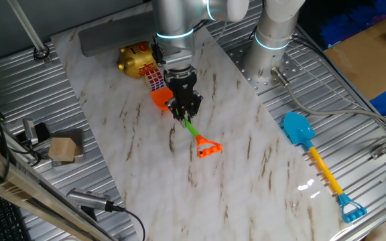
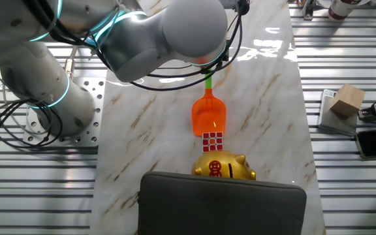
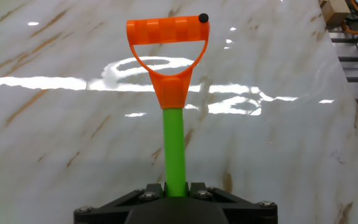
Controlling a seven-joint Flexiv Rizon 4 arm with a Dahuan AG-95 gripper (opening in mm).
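Note:
A toy shovel [image 1: 207, 146] with an orange D-shaped handle, green shaft and orange blade is at the middle of the marble-patterned board. My gripper [image 1: 185, 115] points down over it, shut on the green shaft. In the wrist view the shaft [image 3: 174, 146] runs straight up from between the black fingers, with the handle at the top. Exterior view 2 shows the orange blade [image 2: 209, 119], while the arm hides the handle there. Whether the shovel touches the board or hangs just above it, I cannot tell.
A cube of red and white squares [image 2: 212, 141] adjoins the blade's tip, with a gold piggy bank [image 2: 224, 164] and dark case [image 2: 220, 205] beyond. A blue-and-yellow shovel [image 1: 319, 163] lies at the board's right edge. The board's front half [image 1: 200, 201] is clear.

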